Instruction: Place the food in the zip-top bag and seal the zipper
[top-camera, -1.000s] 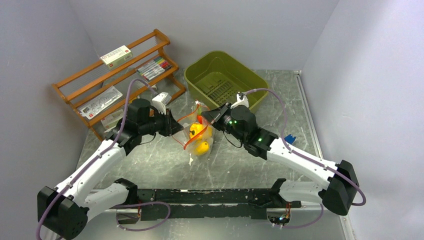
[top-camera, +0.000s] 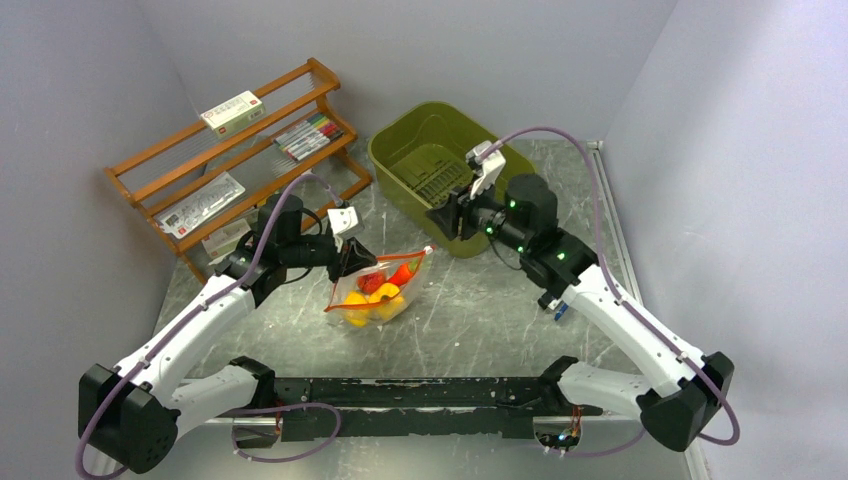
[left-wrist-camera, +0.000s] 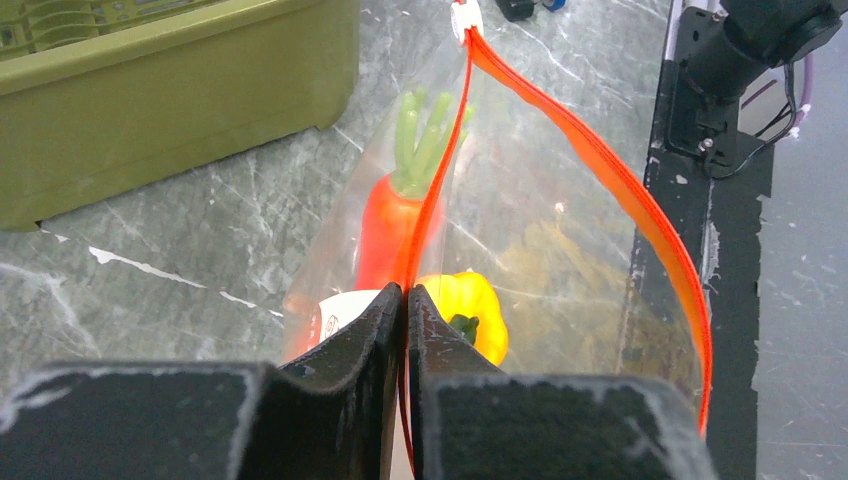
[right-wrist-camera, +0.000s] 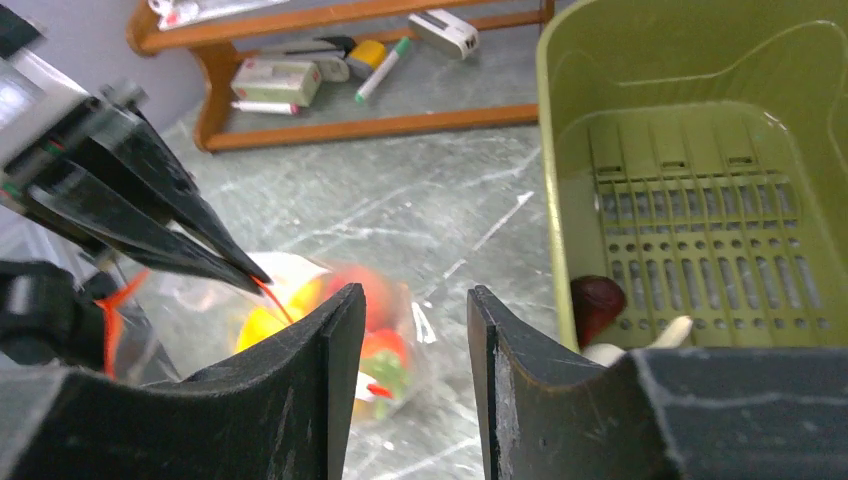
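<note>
A clear zip bag with an orange zipper (top-camera: 376, 303) sits on the marble table, holding peppers and other food: yellow pepper (left-wrist-camera: 460, 308), red-orange piece with green top (left-wrist-camera: 387, 229). My left gripper (top-camera: 357, 262) is shut on the bag's orange zipper edge, near its opening. My right gripper (top-camera: 451, 214) is raised to the right of the bag, beside the green basket, fingers apart with nothing between them.
The green basket (top-camera: 430, 125) stands at the back, with a dark red item (right-wrist-camera: 595, 303) inside. A wooden rack (top-camera: 160, 180) holding boxes and markers is at back left. The table's front and right are largely clear.
My right gripper has moved away from the bag, up and to the right. The bag now lies lower toward the front than a second ago, with my left gripper at its edge.
</note>
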